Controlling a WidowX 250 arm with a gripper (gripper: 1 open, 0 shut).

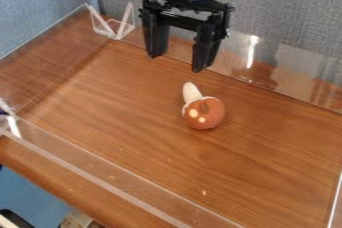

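Observation:
The black gripper [179, 50] hangs over the back part of the wooden table, its two fingers spread wide with nothing visible between them. Below it and a little to the right, a round orange-brown toy [205, 113] with pale spots lies on the table, a white elongated piece [190, 94] at its upper left side.
A clear raised edge [127, 189] runs along the near left of the table, and a transparent barrier along the back. A white wire-like frame [115, 27] stands at the back left corner. Much of the tabletop is bare.

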